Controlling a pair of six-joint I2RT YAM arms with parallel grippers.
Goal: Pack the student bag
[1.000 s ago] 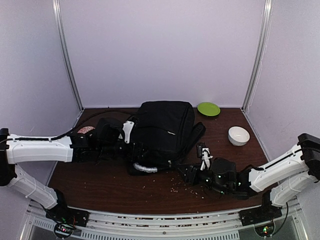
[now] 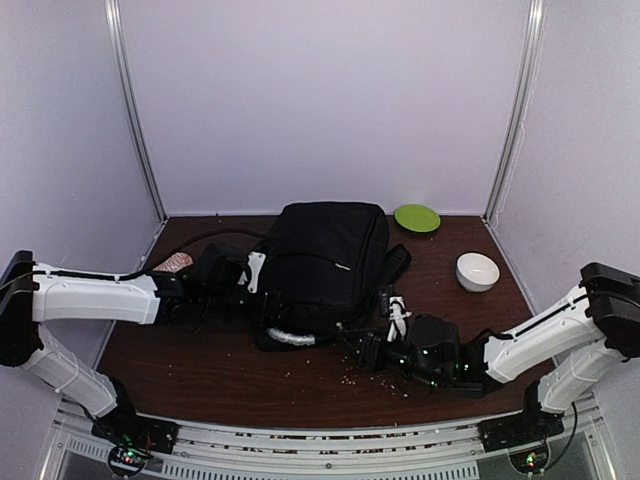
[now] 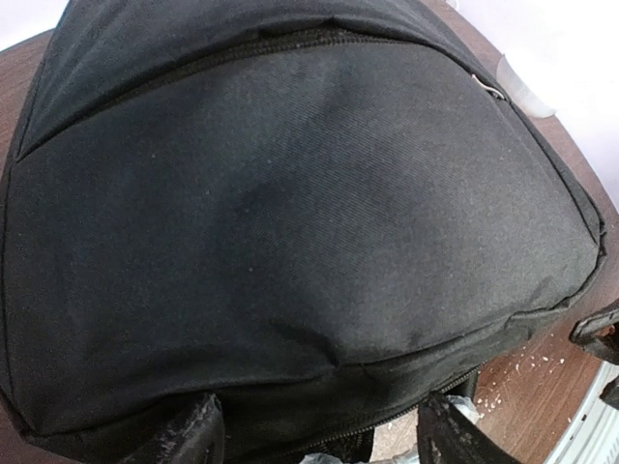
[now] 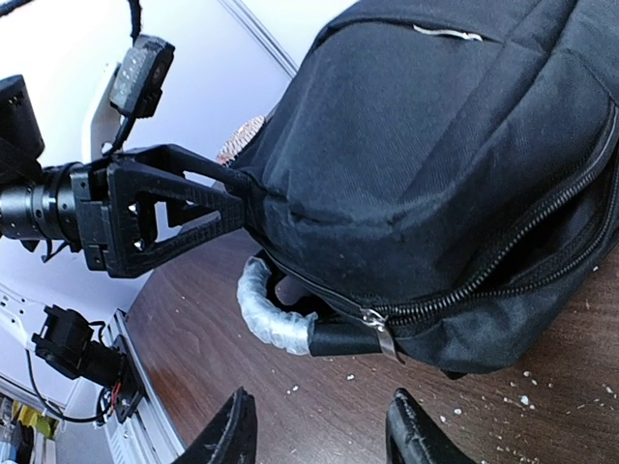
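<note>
A black backpack (image 2: 325, 255) lies on the table, its zipped top towards me. In the right wrist view its zip (image 4: 522, 237) is partly undone, with a metal zip pull (image 4: 383, 333) at the near edge and a plastic-wrapped handle (image 4: 271, 314) beside it. My left gripper stands at the bag's near left edge, against the fabric; its fingers (image 3: 198, 435) are apart, with the zip edge and handle showing between and beyond them. Just in front of the bag, low over the table, my right gripper is open, with only tabletop seen between its fingers.
A green plate (image 2: 417, 218) and a white bowl (image 2: 478, 272) stand right of the bag. A patterned pinkish item (image 2: 174, 262) sits at the left, partly behind the left arm. Small crumbs (image 2: 360, 372) dot the otherwise clear front table.
My right gripper has shifted slightly left. The left gripper came slightly nearer the front. The backpack looks unmoved.
</note>
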